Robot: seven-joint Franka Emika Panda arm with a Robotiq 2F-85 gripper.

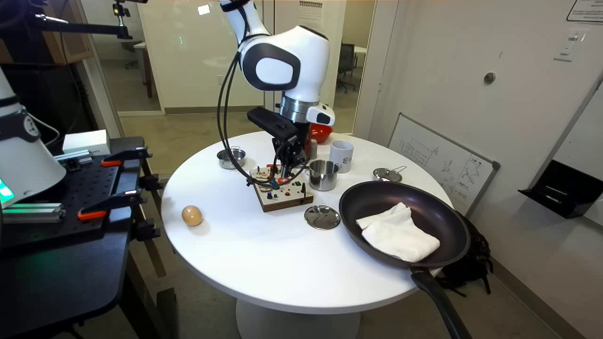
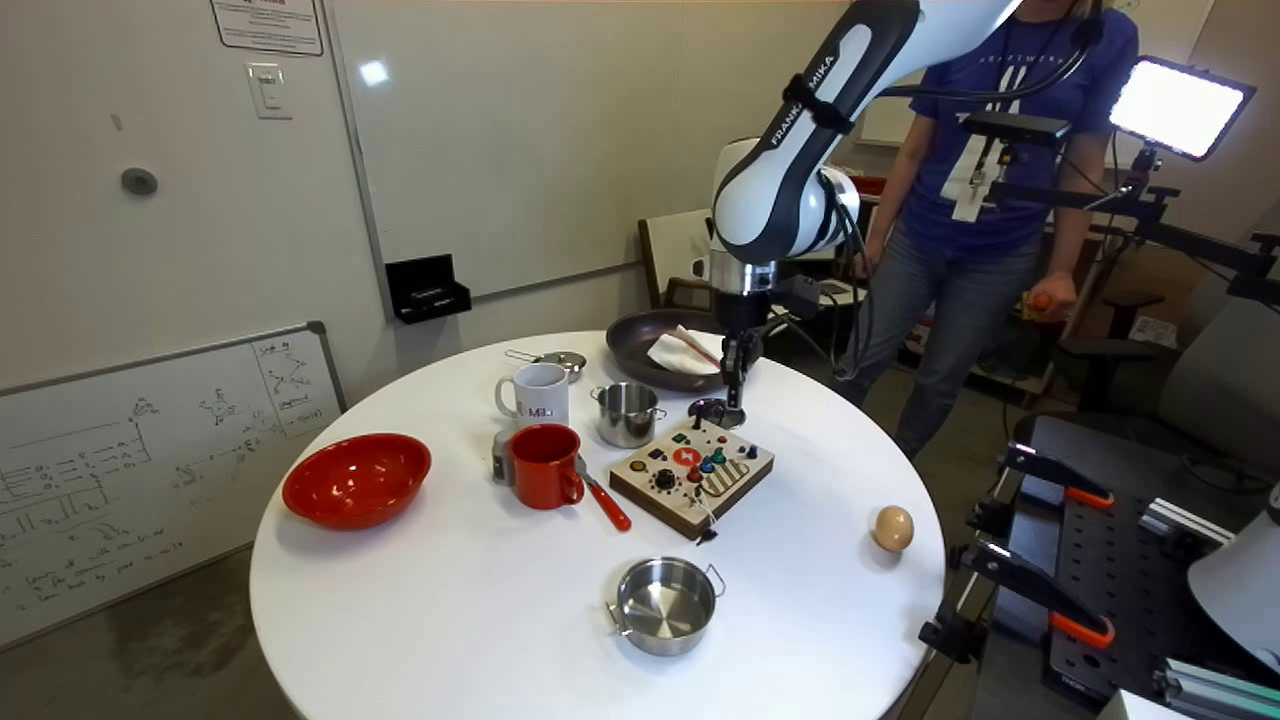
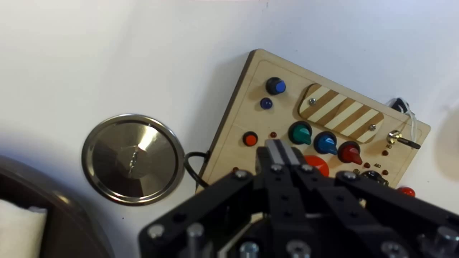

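Below my gripper lies a wooden control board (image 3: 262, 116) with knobs, buttons, switches and a striped plate. In the wrist view my fingers are pressed together, nothing showing between them, and they cover the board's lower middle. Just past the fingertips are a green knob (image 3: 299, 132), a blue knob (image 3: 325, 142) and a red knob (image 3: 349, 152). A red disc (image 3: 317, 165) is partly hidden beside the fingers. Seen from exterior view 1, the gripper points straight down over the board; whether the tips touch it I cannot tell.
Near the board are a metal lid (image 1: 322, 217), a steel pot (image 1: 323, 175) and a red mug (image 2: 546, 466). A black pan (image 1: 404, 195) holding a white cloth (image 1: 398, 234) stands at the right. An egg (image 1: 192, 215) sits left; the table's front is clear.
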